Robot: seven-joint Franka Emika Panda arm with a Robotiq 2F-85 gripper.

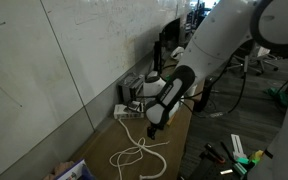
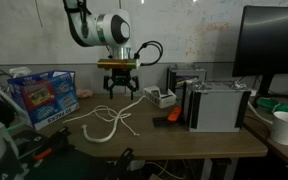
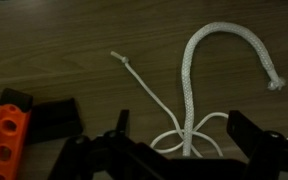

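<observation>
A white rope lies on the dark wooden table, with one thick strand curved like a hook and thinner loops crossing it. In exterior view 1 the rope spreads over the near part of the table. My gripper stands open above it, its two dark fingers apart at the bottom of the wrist view and nothing held between them. From the second exterior side, the gripper points down, in the air over the rope.
An orange-and-black tool lies left in the wrist view. Beyond the rope stand a white device and a grey box. A monitor, a white cup and a blue patterned box flank the table.
</observation>
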